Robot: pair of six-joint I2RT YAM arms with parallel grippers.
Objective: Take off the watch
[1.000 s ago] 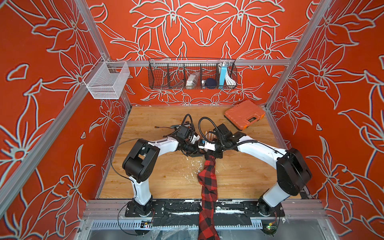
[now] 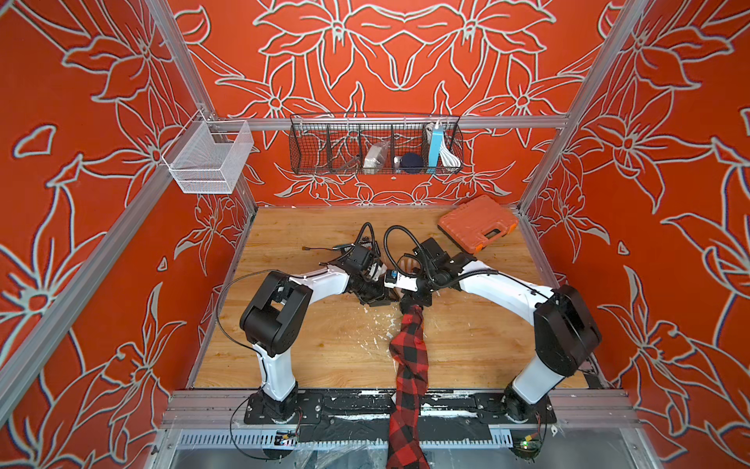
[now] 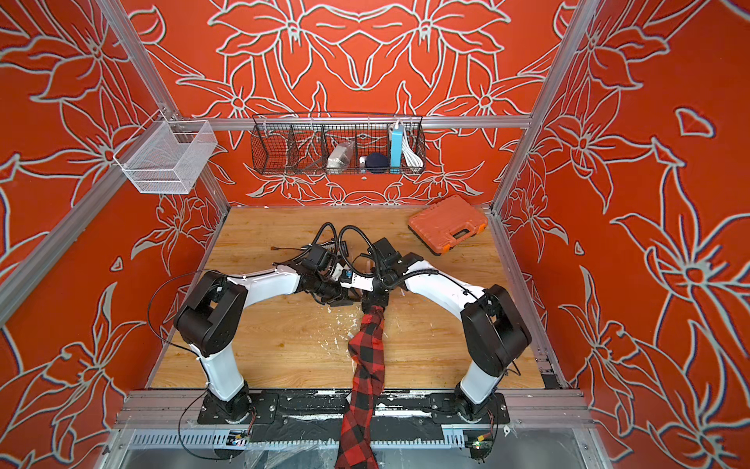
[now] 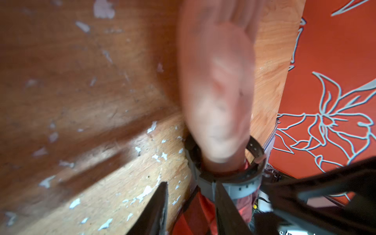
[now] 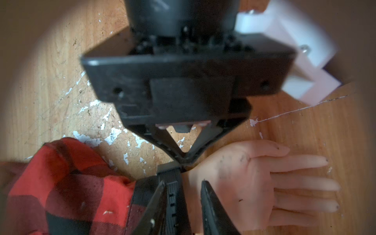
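Note:
A bare artificial hand (image 5: 239, 184) lies palm up on the table, its wrist running into a red-and-black checked sleeve (image 5: 78, 195). Around the wrist sits the black watch strap; from the left wrist view the watch band (image 4: 235, 190) looks like a wide, loose ring with room beside the wrist. No watch face is visible, and I cannot tell whether the strap is fastened. My left gripper has its fingertips apart, one overlapping the band in view. My right gripper is above the wrist, fingers parted, with the strap visible partly between them; contact is unclear.
An orange case (image 2: 478, 222) rests at the back right. A black wire basket (image 2: 375, 148) with several items hangs on the back wall, and a white basket (image 2: 209, 160) at the left. The front table areas beside the sleeve are clear. Both arms crowd the wrist.
My right arm has shifted slightly to the left, its elbow moving inward and its gripper closer to the left one. The sleeve has shifted a little to the right. My left arm looks almost still.

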